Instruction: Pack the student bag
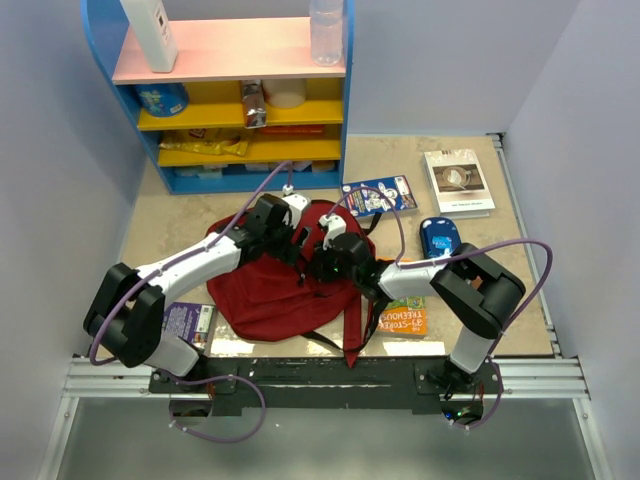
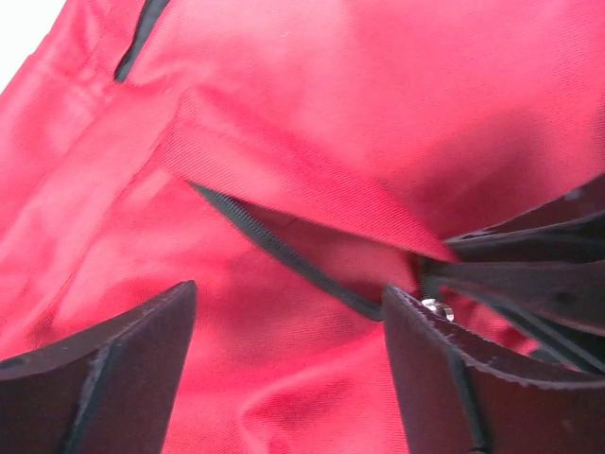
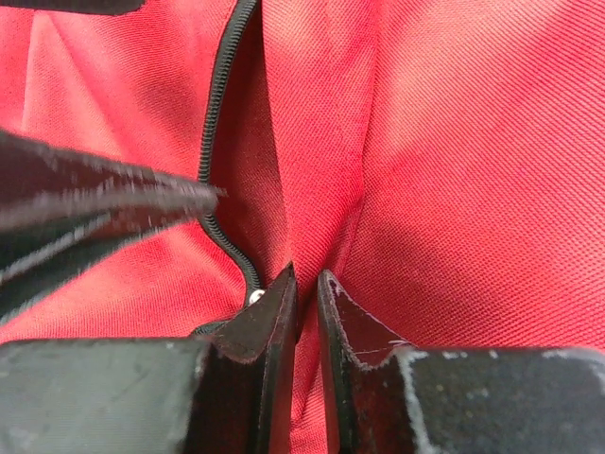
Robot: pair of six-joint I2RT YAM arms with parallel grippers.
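Note:
The red bag (image 1: pixel 270 305) lies flat on the table, an opening edged by a black zipper (image 2: pixel 284 251) across its upper part. Over the opening my left gripper (image 1: pixel 301 243) stands open, with red cloth below its spread fingers (image 2: pixel 123 364). Right beside it, my right gripper (image 1: pixel 312 268) is low at the bag's opening. Its fingertips (image 3: pixel 282 288) are close together, a fold of red cloth showing in the narrow gap; whether it is pinched cannot be told. A small metal zipper part (image 3: pixel 256 296) is next to those fingertips.
Right of the bag are an orange and green book (image 1: pixel 403 315), a blue case (image 1: pixel 439 238), a blue book (image 1: pixel 381 196) and a white box-like book (image 1: pixel 459 182). A purple book (image 1: pixel 188 322) lies at left. The shelf (image 1: pixel 250 180) stands behind.

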